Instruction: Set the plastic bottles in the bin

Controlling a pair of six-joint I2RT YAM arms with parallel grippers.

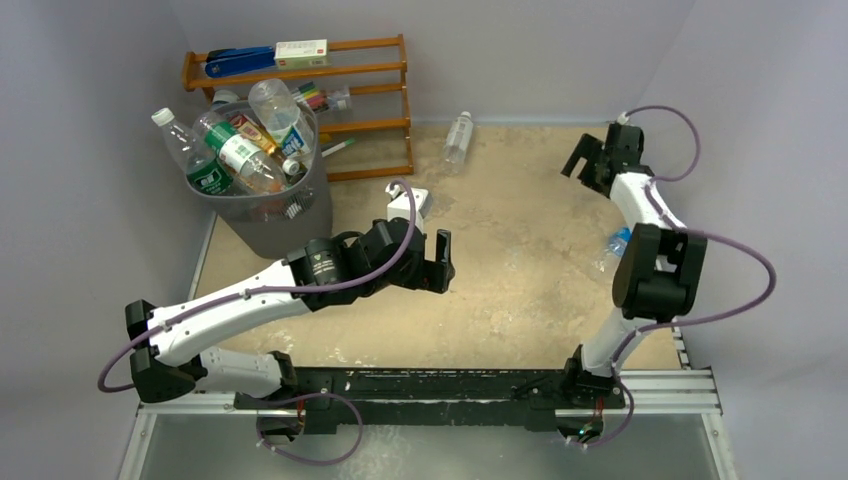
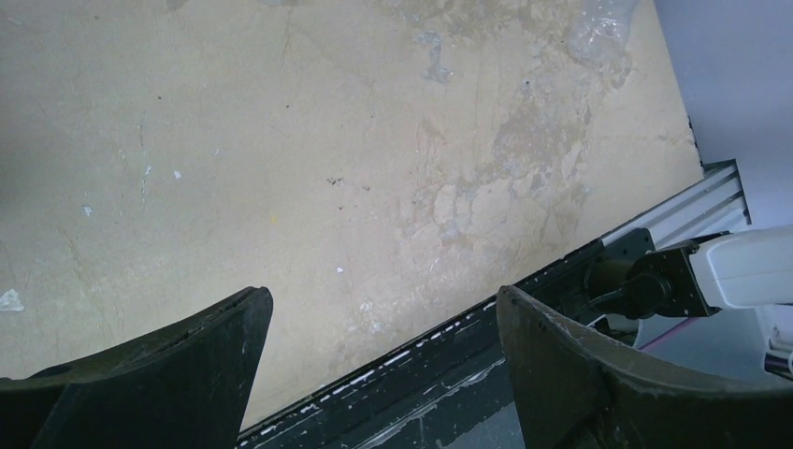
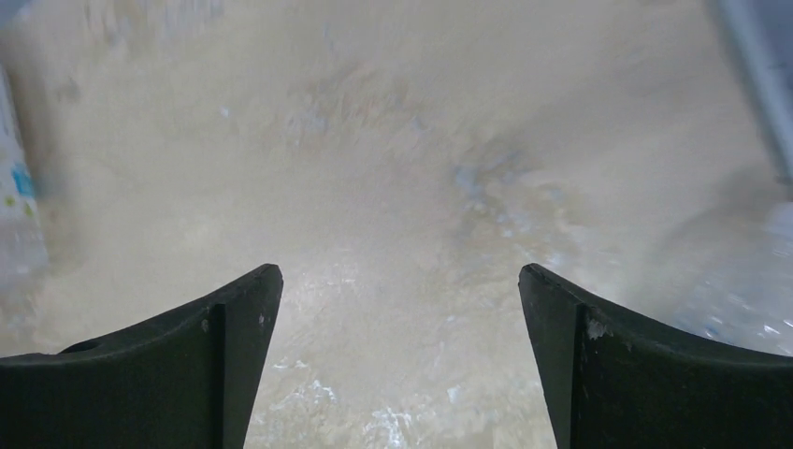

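Note:
The grey bin (image 1: 260, 225) at the back left is full of plastic bottles. A clear bottle (image 1: 457, 143) lies by the back wall. A second bottle with a blue part (image 1: 610, 252) lies at the right, partly hidden under the right arm; its clear body (image 2: 601, 28) also shows in the left wrist view. My left gripper (image 1: 436, 260) is open over the middle of the table, nothing between its fingers. My right gripper (image 1: 582, 155) is open at the back right, with bare table between its fingers in the blurred right wrist view.
A wooden rack (image 1: 370, 124) with boxes and pens stands behind the bin. Walls close the back and sides. The table's middle and front are clear; a dark rail (image 1: 430, 385) runs along the front edge.

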